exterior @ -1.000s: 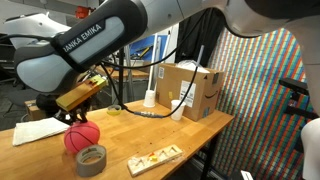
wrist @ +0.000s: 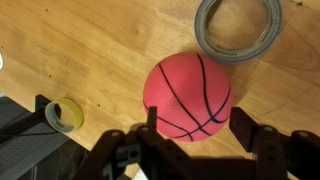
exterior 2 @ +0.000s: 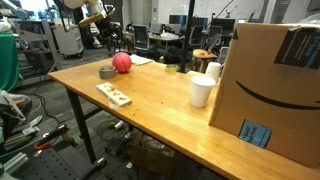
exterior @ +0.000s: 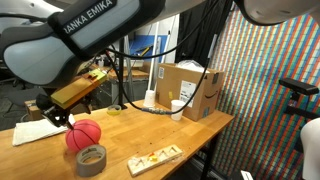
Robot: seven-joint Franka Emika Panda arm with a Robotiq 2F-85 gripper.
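Note:
A red ball with black basketball lines sits on the wooden table, in the middle of the wrist view. My gripper stands open, its dark fingers parted on either side of the ball's lower part in that view. Whether either finger touches the ball is hard to tell. In exterior view 1 the ball rests at the left of the table, just below the gripper. From exterior view 2 the ball shows at the far end, with the arm above it.
A grey tape roll lies close beside the ball. Near the table's edge is a yellow tape roll. A pale board, a white cup and a large cardboard box stand farther along. Mid-table is clear.
The arm's hand has shifted leftward in exterior view 1, and its fingers now appear left of the ball's top. The ball stays at nearly the same spot on the table.

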